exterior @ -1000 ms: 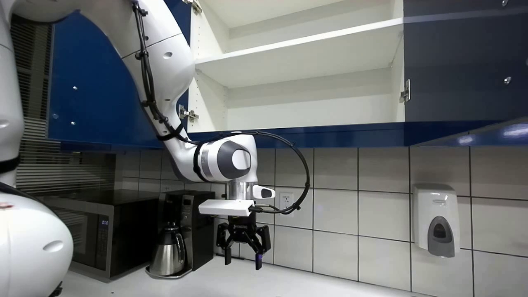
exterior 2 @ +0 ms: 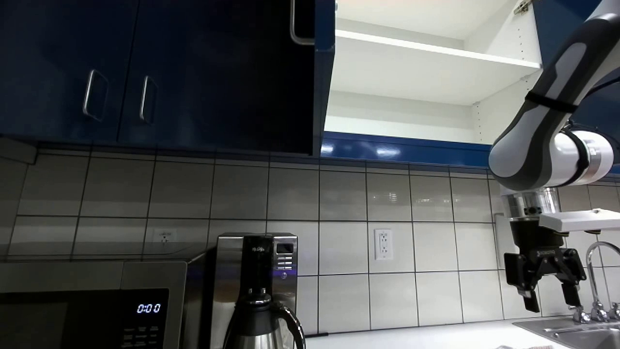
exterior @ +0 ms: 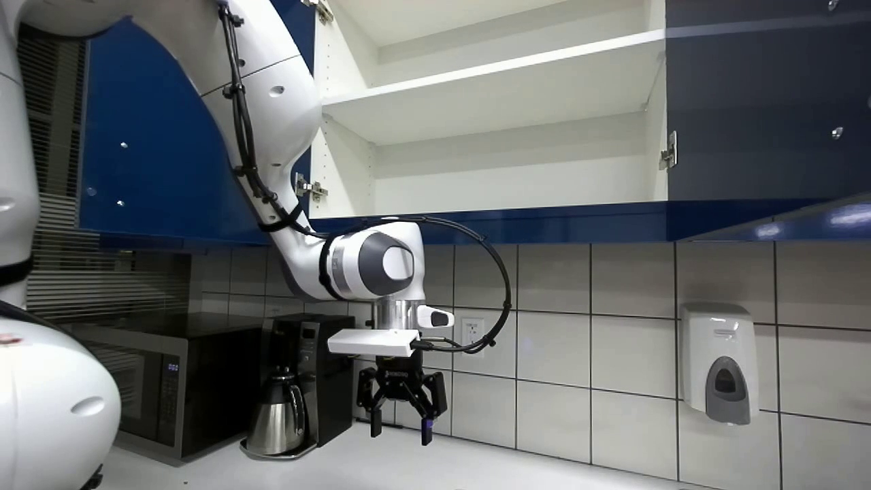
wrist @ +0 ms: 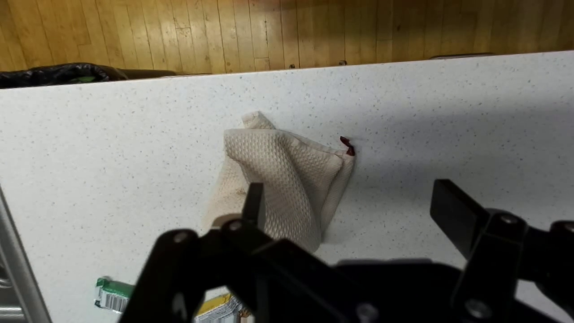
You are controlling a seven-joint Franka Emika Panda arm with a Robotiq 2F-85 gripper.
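Observation:
My gripper [exterior: 401, 438] points straight down above the counter, its fingers open and empty. In the wrist view its two black fingers [wrist: 453, 215] stand wide apart. A crumpled beige cloth [wrist: 274, 183] with a small dark red tag lies on the counter below, partly hidden by the left finger. The second exterior view has the gripper [exterior 2: 552, 305] at the right, in front of the tiled wall; only a sliver of the cloth [exterior 2: 540, 347] shows at the bottom edge there.
Near the sink [wrist: 16, 258] lie a green packet [wrist: 113, 294] and a yellow packet [wrist: 218, 307], the latter partly covered by the gripper. A coffee maker [exterior: 331, 376] and a microwave [exterior: 212, 384] stand left of the arm. Overhead, an open cabinet has bare shelves [exterior: 498, 69].

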